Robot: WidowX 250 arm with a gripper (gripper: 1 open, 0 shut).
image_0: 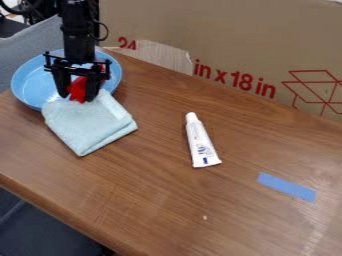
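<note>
My gripper is at the upper left, low over the blue bowl, shut on a red object. The red object is partly hidden by the gripper's fingers. A folded pale cloth lies at the bowl's front edge, just below the red object.
A white tube lies on the middle right of the wooden table. A blue strip is at the right. A cardboard box stands along the back. The table's front left edge borders a dark area.
</note>
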